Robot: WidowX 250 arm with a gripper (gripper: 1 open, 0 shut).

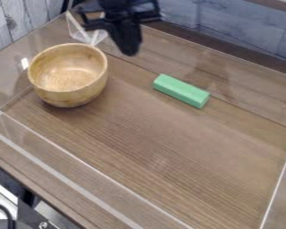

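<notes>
My gripper [121, 38] is a dark, motion-blurred shape at the top centre, above and right of a pale wooden bowl [67, 88]; whether its fingers are open or shut is unclear. A green block [181, 90] lies on the wooden table to the right of the bowl, below and right of the gripper. A small translucent, whitish item [93, 38] sits behind the bowl, partly covered by the gripper.
The wooden table [170, 170] is bare across its front and right. Grey walls [241, 22] border it at the back, and a dark cable [0, 215] shows at the lower left corner.
</notes>
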